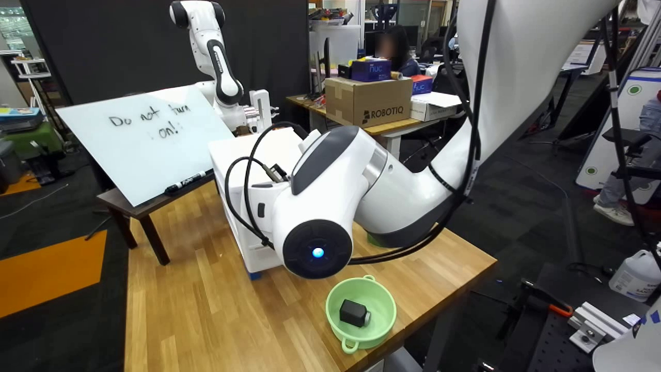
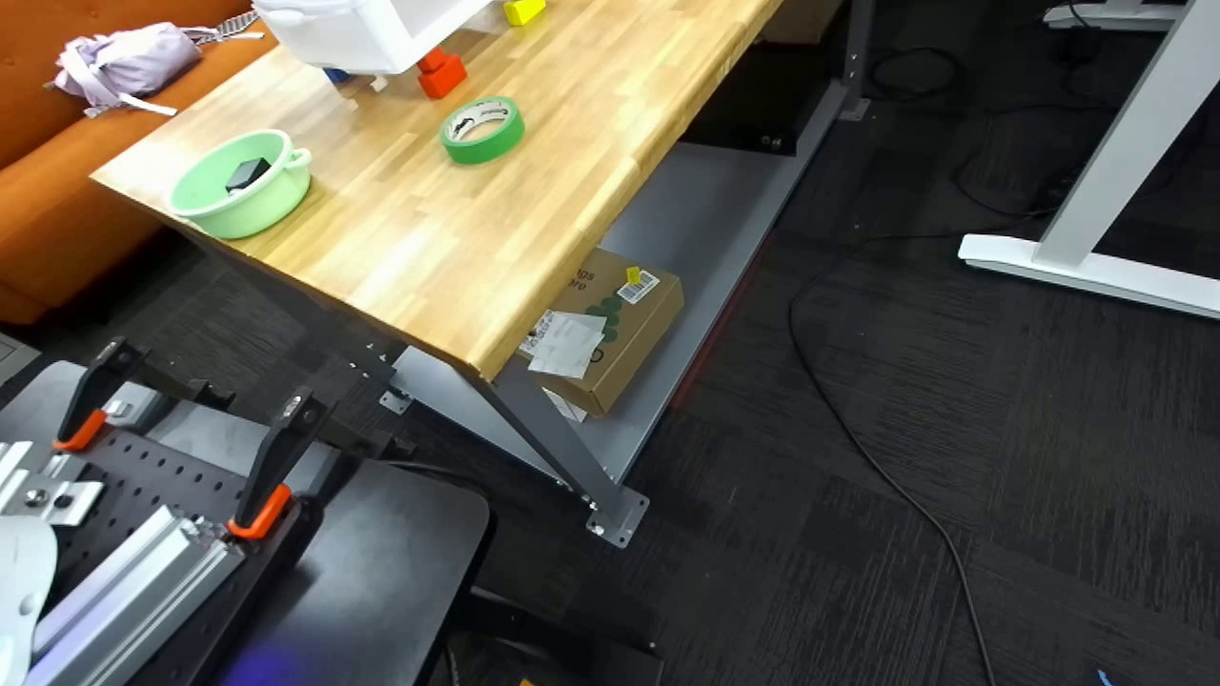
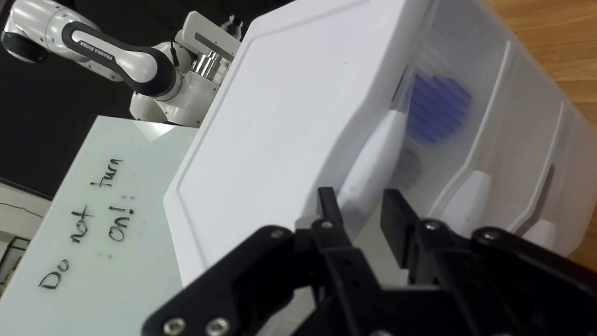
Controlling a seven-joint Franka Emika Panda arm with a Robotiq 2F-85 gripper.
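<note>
In the wrist view a white drawer unit point(image 3: 280, 117) with clear drawers fills the middle, tilted in the picture. Its top drawer carries a white handle point(image 3: 376, 162), and a blue ribbed shape point(image 3: 439, 106) shows through that drawer's front. My gripper is at the handle, its black fingers apart. The handle's near end appears in the gap between them; contact with either finger cannot be made out. Exterior view 1 shows the arm's white wrist hiding the gripper and most of the unit's front. A light green bowl point(image 1: 384, 304) holds a black block point(image 1: 353, 313).
A whiteboard point(image 1: 155, 139) leans behind the unit, and another robot arm point(image 1: 214, 62) stands beyond it. Green tape point(image 2: 498, 147), a red block point(image 2: 443, 78) and a yellow block point(image 2: 523, 10) lie around the unit. The tabletop left of the bowl is clear.
</note>
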